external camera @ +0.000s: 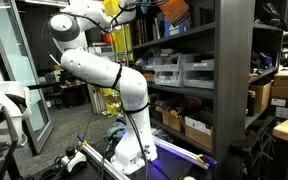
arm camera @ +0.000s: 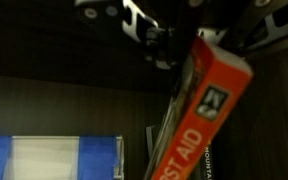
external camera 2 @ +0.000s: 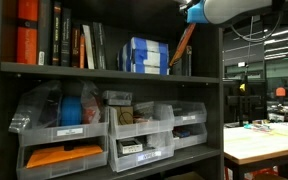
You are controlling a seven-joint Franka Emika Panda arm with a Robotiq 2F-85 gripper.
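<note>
A red book (arm camera: 198, 118) with "FIRST AID" on its spine fills the middle right of the wrist view. My gripper is shut on one end of it; the fingertips are dark and partly hidden. In exterior view 2 the book (external camera 2: 184, 42) leans at a slant at the upper shelf's right end, near the blue-and-white striped box. Only its lower part shows in exterior view 1, where the book (external camera: 174, 11) hangs at the top edge beside the shelf unit.
The blue-and-white box (external camera 2: 144, 56) stands left of the held book. Farther left are upright books (external camera 2: 66, 38). Clear plastic bins (external camera 2: 141, 122) fill the shelf below. The shelf's side panel (external camera 2: 208, 95) bounds the right.
</note>
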